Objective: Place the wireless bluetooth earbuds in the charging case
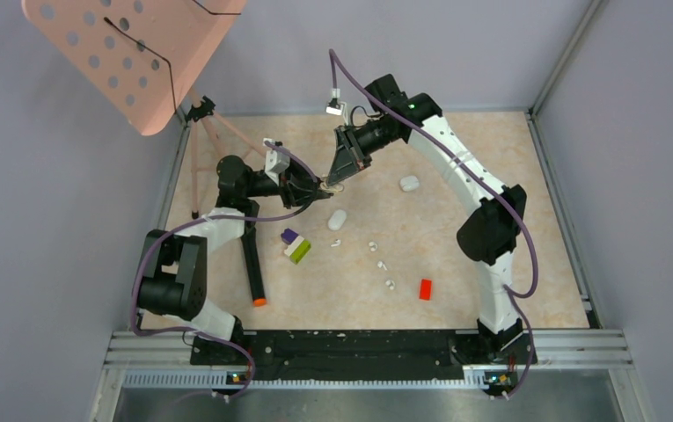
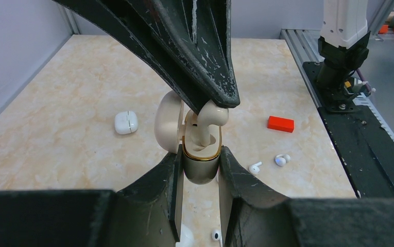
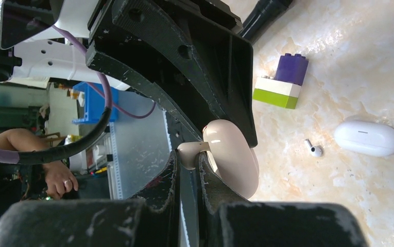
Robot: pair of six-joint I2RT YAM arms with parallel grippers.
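Observation:
An open cream charging case with a gold rim is upright in my left gripper, which is shut on it; its lid stands raised. My right gripper is shut on a cream earbud, whose stem is in the case's cavity; whether it is seated I cannot tell. The two grippers meet left of the table's upper middle in the top view. Loose white earbuds lie on the table, along with white cases.
Purple, white and green blocks and a black cylinder lie at the left, a red block at the lower right. A pink perforated panel overhangs the back left. The front middle of the table is fairly clear.

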